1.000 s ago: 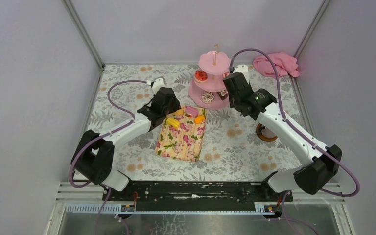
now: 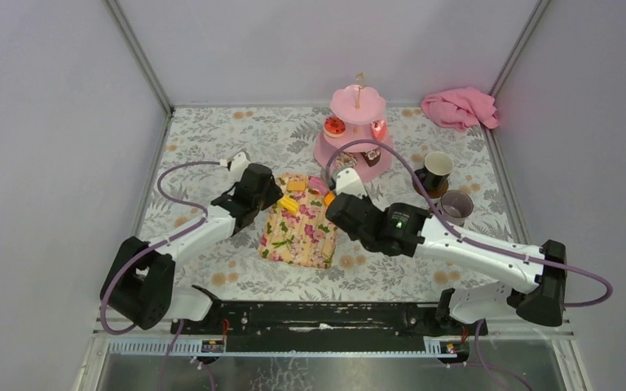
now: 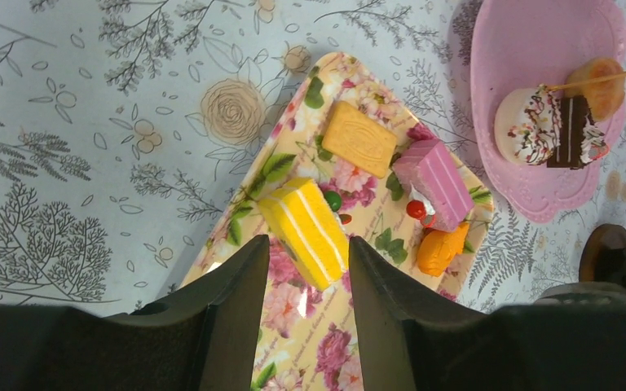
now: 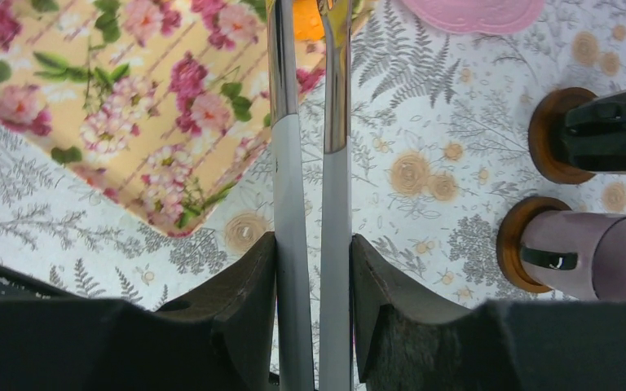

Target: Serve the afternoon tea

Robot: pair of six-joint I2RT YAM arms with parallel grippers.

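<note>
A floral tray (image 2: 297,240) holds a yellow cake slice (image 3: 304,232), a biscuit (image 3: 359,137), a pink cake slice (image 3: 434,183) and an orange pastry (image 3: 442,248). My left gripper hangs open above the yellow slice, fingers on either side of it in its wrist view, nothing visibly gripped. My right gripper has metal tongs (image 4: 289,179) between its fingers, their tips over the orange pastry at the tray's right. A pink three-tier stand (image 2: 357,102) with cakes stands behind the tray.
On the right, mugs (image 2: 436,166) (image 4: 623,252) sit on wooden coasters. A pink cloth (image 2: 460,107) lies at the back right corner. The table is clear left of the tray and at front right of it.
Both arms have moved toward the front of the table: the left also leftward, the right leftward toward the tray's right side. The mugs are more uncovered now.
</note>
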